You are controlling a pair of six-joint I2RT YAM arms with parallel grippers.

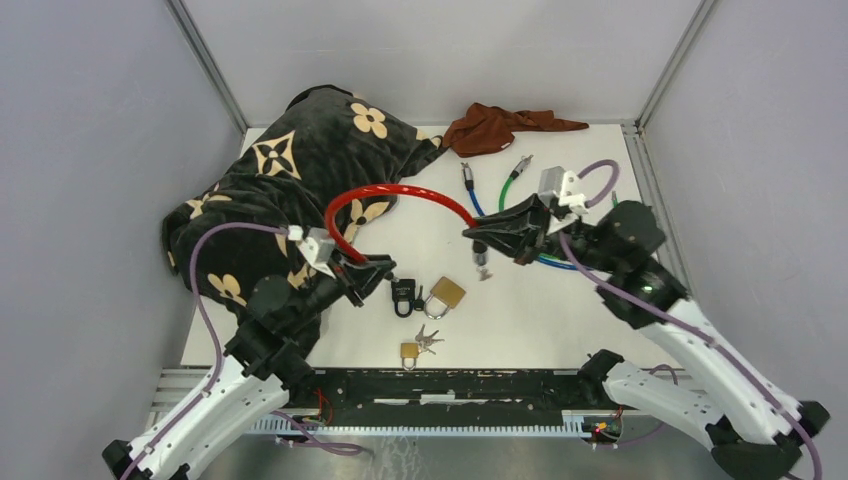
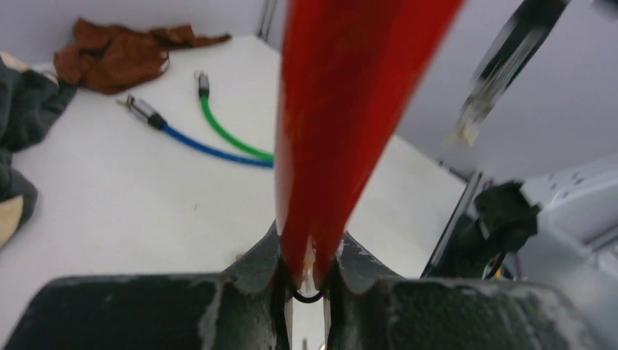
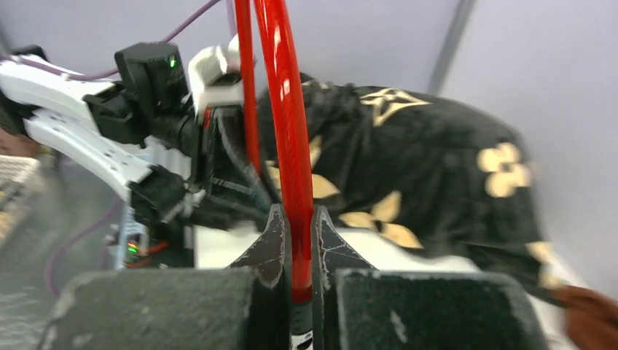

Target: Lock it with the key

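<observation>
A red cable lock (image 1: 412,190) arches above the table between my two grippers. Near one end, my left gripper (image 1: 372,284) is shut on it; the red tube (image 2: 331,131) fills much of the left wrist view. My right gripper (image 1: 492,240) is shut on the tube's other end, where red meets a dark fitting between the fingers. Below that gripper hangs the grey lock cylinder (image 1: 480,254) with a key (image 1: 485,273) at its bottom. The left wrist view shows this cylinder (image 2: 503,65) blurred, apart from the left gripper.
On the table lie a black padlock (image 1: 403,297), a brass padlock (image 1: 446,292), a small brass padlock (image 1: 409,351) and loose keys (image 1: 428,340). Blue and green cables (image 1: 507,190) lie behind. A patterned blanket (image 1: 290,170) covers the left; a brown cloth (image 1: 490,128) lies at the back.
</observation>
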